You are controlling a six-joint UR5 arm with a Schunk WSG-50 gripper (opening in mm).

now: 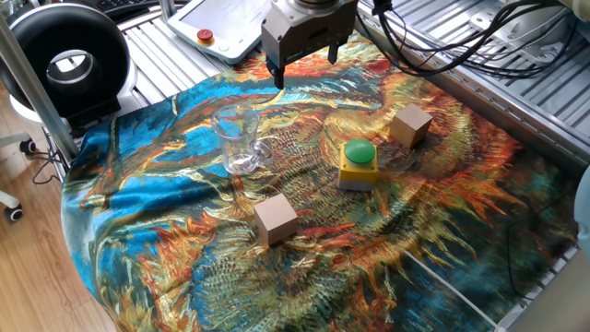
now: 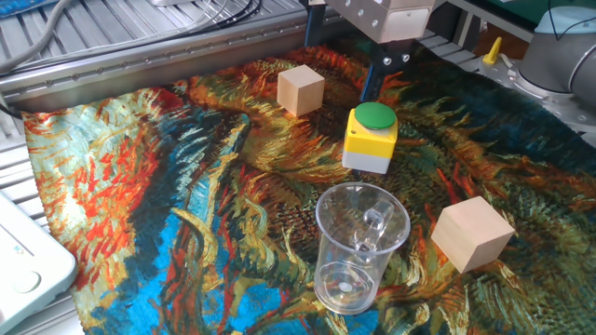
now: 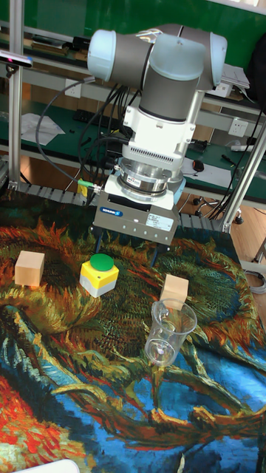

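Observation:
My gripper hangs above the cloth with its two fingers wide apart and nothing between them. A clear plastic cup with a handle stands upright on the cloth. To its right in exterior view 1 is a yellow and white box with a green button. One wooden cube lies just beyond that box, and another wooden cube lies nearer that camera. In exterior view 3 the cup partly overlaps one cube. My open gripper is apart from all of these objects.
A patterned, wrinkled cloth covers the table. At the back lies a tablet-like panel with a red knob. Black cables hang near the arm. A metal rail borders the cloth, and open cloth surrounds the objects.

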